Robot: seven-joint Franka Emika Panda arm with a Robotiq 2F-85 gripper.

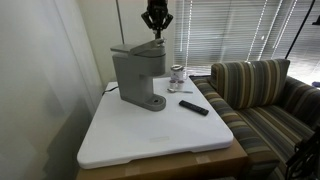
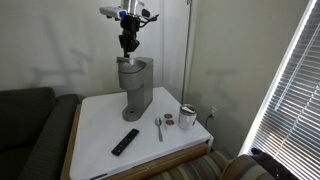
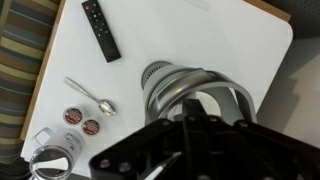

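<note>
A grey single-serve coffee maker (image 1: 140,75) stands upright on the white table. My gripper (image 1: 158,38) is just above its top, pointing down. In the second exterior view the gripper (image 2: 128,50) is over the machine's upper part (image 2: 135,72); whether it touches cannot be made out. From the wrist, the dark fingers look shut with nothing visible between them, and they hide part of the machine's top. A grey loop-shaped handle (image 3: 236,88) curves around a pale area there.
On the table lie a black remote (image 3: 101,30), a spoon (image 3: 90,95) and two coffee pods (image 3: 73,116). A silver-and-white mug (image 2: 187,117) stands near the table's edge. A striped couch (image 1: 250,85) borders the table. The front of the tabletop (image 1: 150,140) is clear.
</note>
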